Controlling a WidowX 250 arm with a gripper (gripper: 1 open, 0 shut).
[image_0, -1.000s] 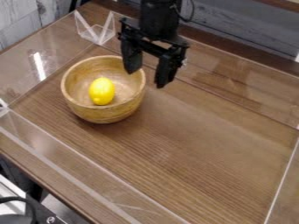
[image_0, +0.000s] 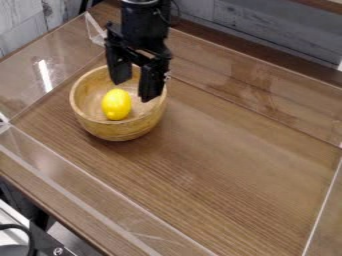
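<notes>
A yellow oval object (image_0: 116, 104) rests inside a round wooden bowl (image_0: 124, 130) on the left part of the wooden table. My black gripper (image_0: 136, 73) hangs over the back of the bowl, above and behind the yellow object, its fingers apart and open, with nothing visible between them.
The wooden table (image_0: 234, 170) is clear across the right and front. Grey wood-plank walls border it at the back. A dark cable lies at the lower left corner, outside the table surface.
My gripper has moved left, from right of the bowl to over it. The bowl and yellow object look essentially unmoved.
</notes>
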